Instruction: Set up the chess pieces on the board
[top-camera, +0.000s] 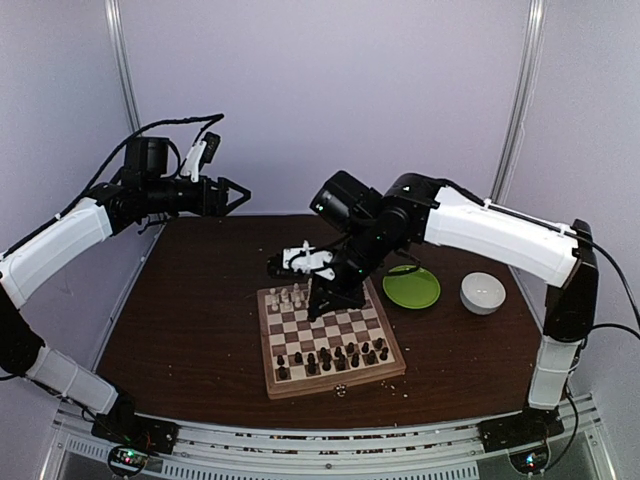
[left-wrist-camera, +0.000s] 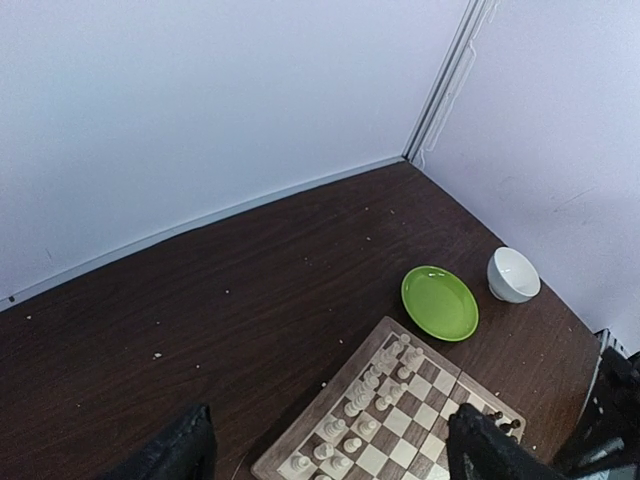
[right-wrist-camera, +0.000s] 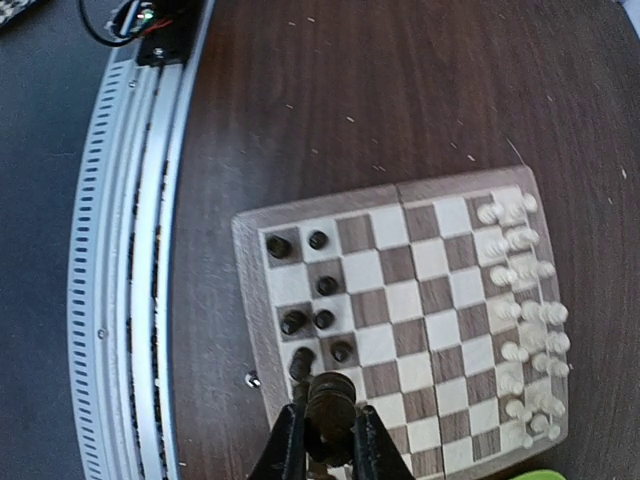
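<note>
The wooden chessboard carries dark pieces along its near side and white pieces in rows along the opposite side. In the right wrist view, several dark pieces stand in the board's left columns. A dark brown piece shows large and close to the camera, between the fingers of my right gripper, which appears shut on it. From above, the right arm hides part of the board's far half. Away from the board, high at the left, my left gripper is open and empty.
Behind the board's right side lies a green plate, with a white bowl to its right. Bare table stretches left of the board. A metal rail runs along the front edge.
</note>
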